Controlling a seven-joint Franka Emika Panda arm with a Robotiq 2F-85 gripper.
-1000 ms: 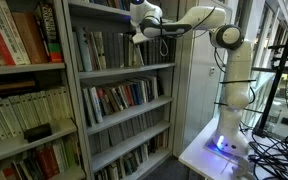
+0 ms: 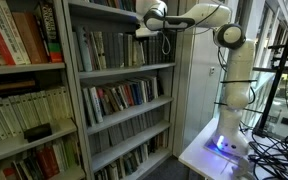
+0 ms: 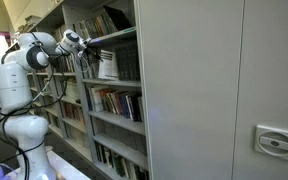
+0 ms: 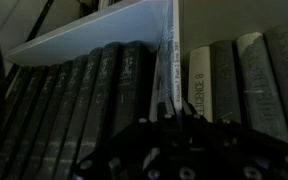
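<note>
A thin, pale book (image 4: pixel 176 50) with small print along its spine stands between the fingers of my gripper in the wrist view, and the gripper is shut on it. Dark volumes (image 4: pixel 104 85) line up to its left, and grey and pale books (image 4: pixel 254 75) to its right. In exterior view 2 the light book (image 3: pixel 108 67) shows in front of the upper shelf, below my gripper (image 3: pixel 92 52). Exterior view 1 shows the gripper (image 2: pixel 142 32) high at the bookcase, small and hard to make out.
Shelf boards (image 2: pixel 124 72) and an upright (image 2: pixel 76 90) bound the rows of books. A wide white panel (image 3: pixel 194 90) stands right of the bookcase. Below the arm is a white table (image 2: pixel 206 158), with cables (image 2: pixel 274 155) beside it.
The arm's end and gripper have shifted a little to the right in exterior view 1, along the upper part of the bookcase. The shelved books look unchanged.
</note>
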